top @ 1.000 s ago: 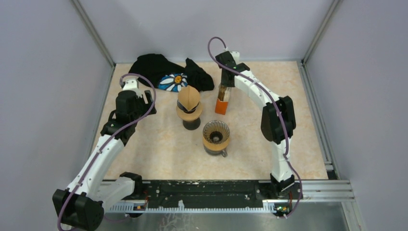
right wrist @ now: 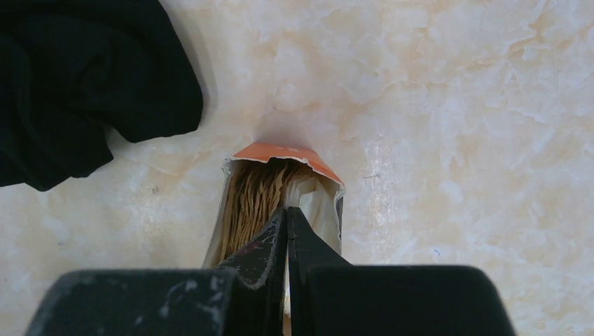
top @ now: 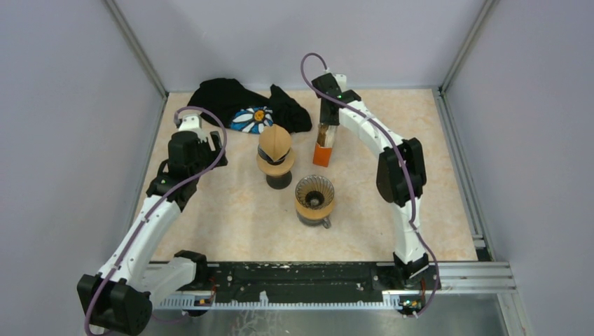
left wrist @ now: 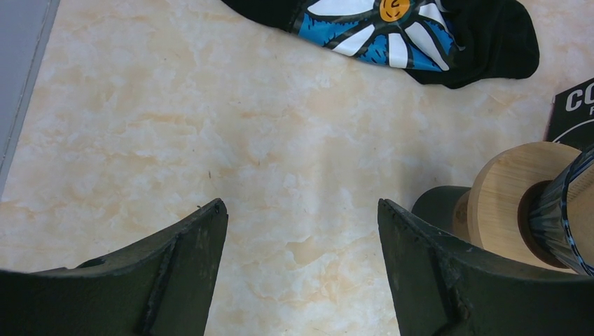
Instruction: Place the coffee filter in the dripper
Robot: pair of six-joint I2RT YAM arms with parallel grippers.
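Observation:
An orange box (top: 322, 155) of coffee filters stands open, with brown filters (right wrist: 252, 199) packed on one side and white filters (right wrist: 319, 206) on the other. Over its opening my right gripper is shut, and I see nothing between its fingertips; whether they touch the filters I cannot tell. One clear ribbed dripper (top: 315, 187) with a wooden collar sits empty at the front middle. A second dripper (left wrist: 560, 217) holds a brown filter (top: 275, 142). My left gripper hangs open at the left, nothing between its fingers.
Black cloth (top: 224, 98) with a blue daisy print (top: 251, 120) lies crumpled at the back. Bare tabletop (top: 217, 217) stretches across the front left and the right side.
The right arm has shifted very slightly to the left above the filter box. My right gripper has just closed there without catching any of the coffee filters. The left arm, both drippers and the box stand where they were.

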